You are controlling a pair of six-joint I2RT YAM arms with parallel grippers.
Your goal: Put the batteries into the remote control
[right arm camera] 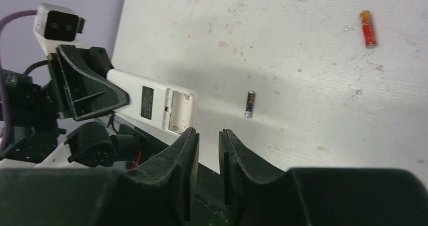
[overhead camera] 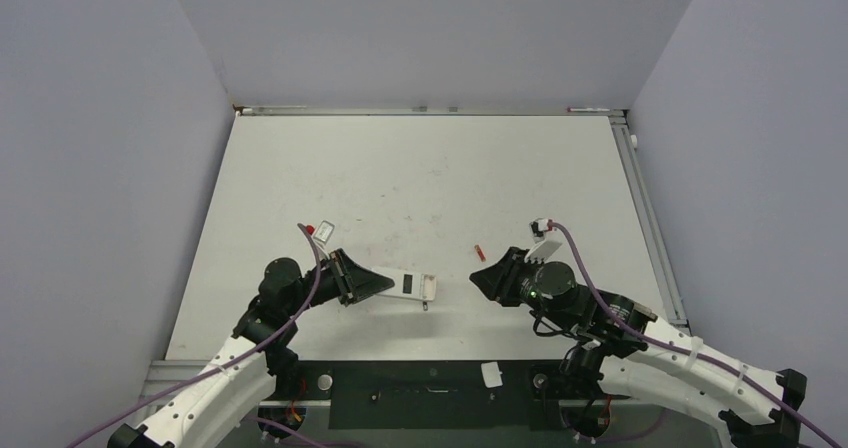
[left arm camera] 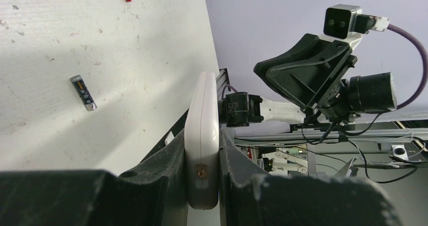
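My left gripper (overhead camera: pixel 384 282) is shut on the white remote control (overhead camera: pixel 408 284), held above the table. In the right wrist view the remote's open battery compartment (right arm camera: pixel 180 112) faces up and looks empty. A dark battery (right arm camera: pixel 250 104) lies on the table below and beyond that end. Farther back rests a red battery (right arm camera: pixel 368 29). To the remote's right, my right gripper stands partly open, its fingers apart with nothing between them. A small white piece (overhead camera: pixel 491 374), seemingly the battery cover, lies on the dark strip in front of the table.
The dark front strip (overhead camera: pixel 400 405) runs along the near edge of the white table (overhead camera: pixel 350 168). Beyond the batteries the table is wide and clear. A metal rail (overhead camera: pixel 650 228) borders its right side.
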